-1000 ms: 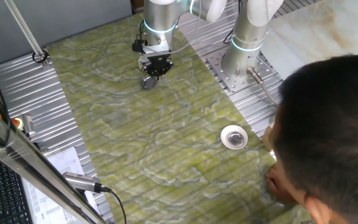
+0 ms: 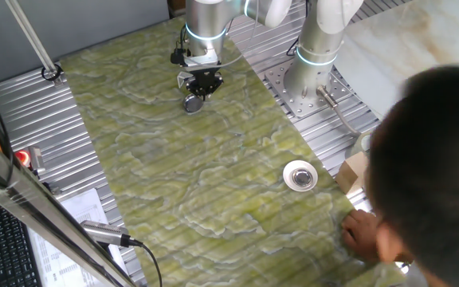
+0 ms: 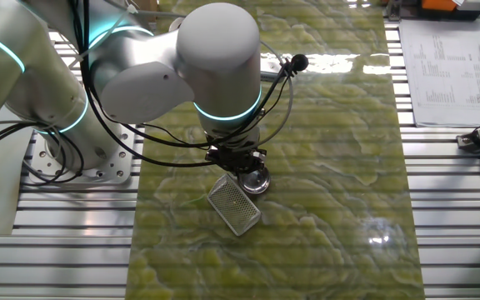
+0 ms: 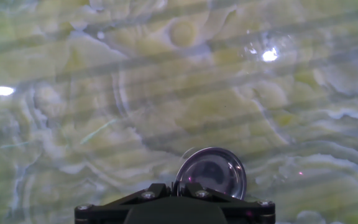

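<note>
A small shiny metal bowl (image 4: 211,172) is at my gripper in the wrist view. The fingers are closed together at the bowl's left rim, and the rim appears pinched between them. Exterior view 1 shows the same bowl (image 2: 193,104) tilted, hanging just below the gripper (image 2: 204,94). From exterior view 2, the bowl (image 3: 255,181) sits beside the gripper (image 3: 238,173), close to a white, mesh-faced grater (image 3: 234,205). Toward the front right of exterior view 1 stands a white dish (image 2: 290,185) with a round metal piece (image 2: 302,177) in it.
A person (image 2: 437,167) leans in at the right, one hand (image 2: 360,233) on the edge of the green marbled table (image 2: 158,159). A keyboard (image 2: 2,243) and papers (image 2: 86,211) lie off its left side. The table's middle is clear.
The gripper and metal bowl have shifted very slightly. The person's head has moved to the right, uncovering a brown box by the table edge. The white dish has stayed in place.
</note>
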